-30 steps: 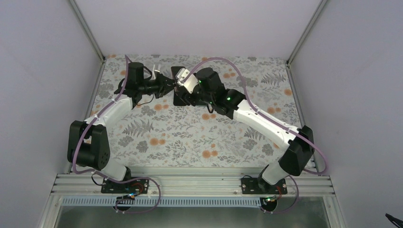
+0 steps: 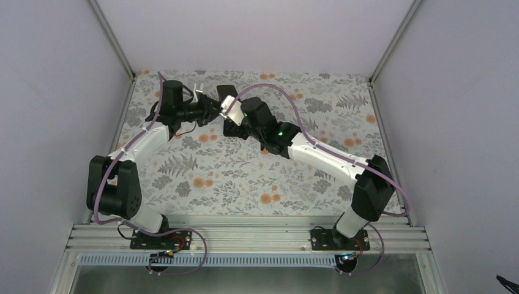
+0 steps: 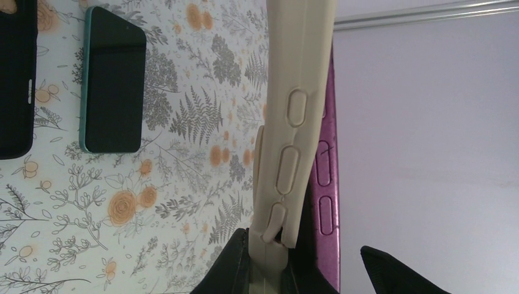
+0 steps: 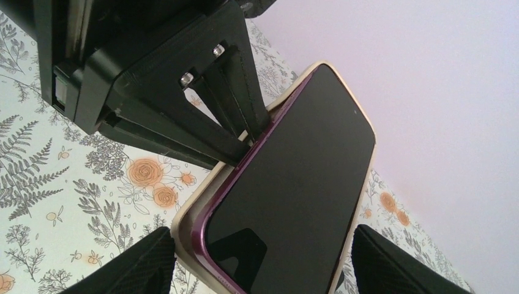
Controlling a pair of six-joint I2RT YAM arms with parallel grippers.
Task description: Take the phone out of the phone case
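The purple-framed phone sits in the beige phone case, dark screen facing the right wrist camera. A gap shows between phone and case along one long side and the lower corner. At that long side my left gripper is shut on the case's edge. In the left wrist view the buttoned beige case wall stands beside the phone's purple edge. My right gripper is open, its fingers spread on either side of the lower end; contact is unclear. The arms hide most of this in the top view.
On the patterned table lie a green-edged phone and, beside it, a black case. Both are apart from the held case. The table's front and right areas are clear.
The right arm has swung left, its gripper shifting slightly left with it. My left gripper and the beige case have drifted a little to the left.
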